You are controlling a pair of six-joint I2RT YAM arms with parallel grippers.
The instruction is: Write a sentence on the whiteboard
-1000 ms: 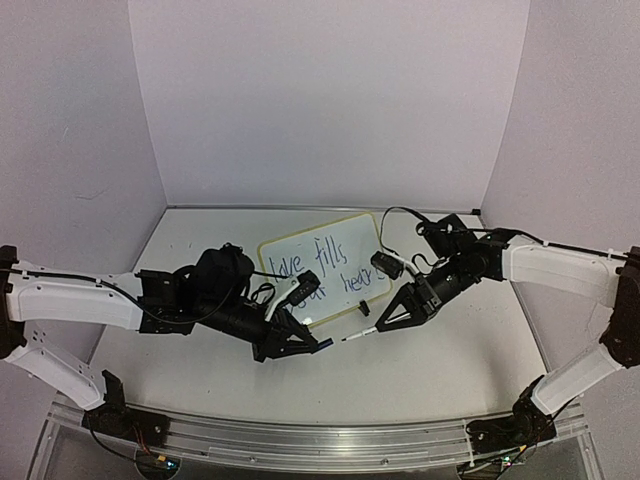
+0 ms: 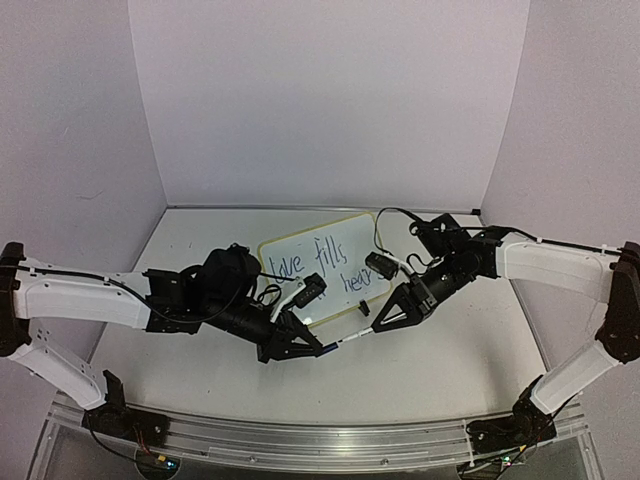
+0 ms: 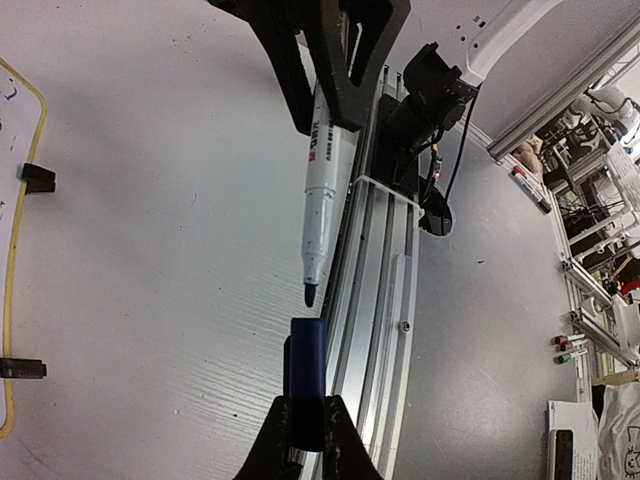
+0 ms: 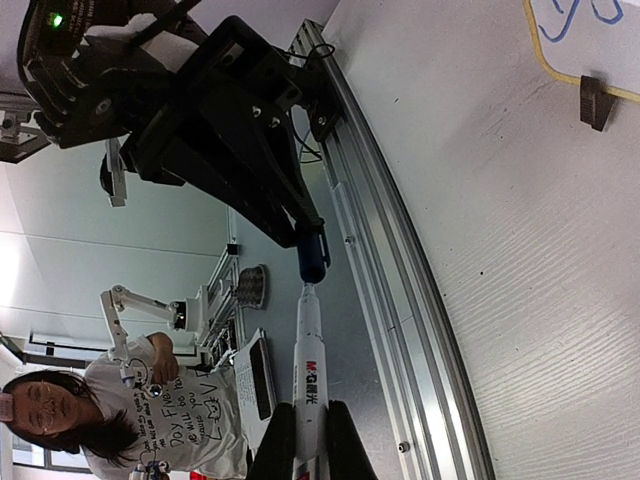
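Note:
The whiteboard (image 2: 335, 250), yellow-edged, bears blue handwriting; "Love fills" and "hear" are readable, the rest is covered by my arms. In front of it, my left gripper (image 2: 320, 349) is shut on a dark blue cap (image 3: 308, 375), held between its fingertips. My right gripper (image 2: 377, 326) is shut on a white marker (image 4: 311, 385), whose blue tip (image 3: 310, 294) points at the cap. In the left wrist view a small gap shows between tip and cap; in the right wrist view the cap hides the tip.
Dark clips (image 3: 38, 179) sit at the whiteboard's edge. A metal rail (image 2: 320, 440) runs along the table's front. The white table (image 2: 440, 375) is bare in front of the board. Beyond the rail, a person (image 4: 150, 420) appears in the right wrist view.
The marker and cap have come closer together: a clear gap one second ago has narrowed in the top view. The right gripper shifted slightly left and the left one slightly right.

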